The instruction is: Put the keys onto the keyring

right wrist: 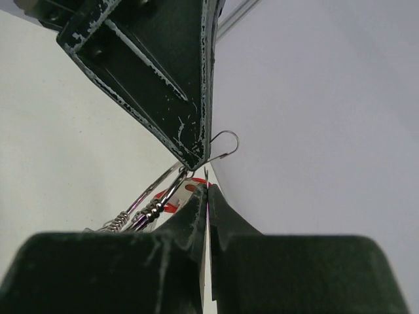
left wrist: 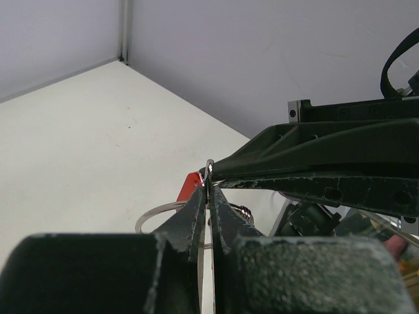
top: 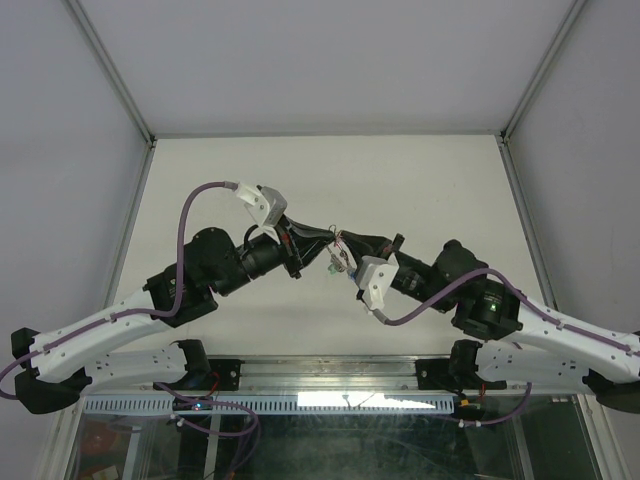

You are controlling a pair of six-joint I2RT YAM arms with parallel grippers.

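Note:
My left gripper is shut on the thin wire of the keyring, whose hooked end (right wrist: 227, 135) sticks out past the left fingertip (right wrist: 194, 154) in the right wrist view. Metal loops with coiled wire (right wrist: 151, 209) hang below that fingertip, along with a red-edged key (right wrist: 190, 188). From above, the small dangling keys (top: 340, 258) show just under the meeting grippers. My right gripper is shut close beside the wire; a tiny dark tip shows at its fingertips, and I cannot tell what it is.
Both arms nearly touch above the middle of the white table (top: 230, 165), which is clear at the back. Grey walls stand at the sides. A metal rail (top: 330, 375) runs along the front edge.

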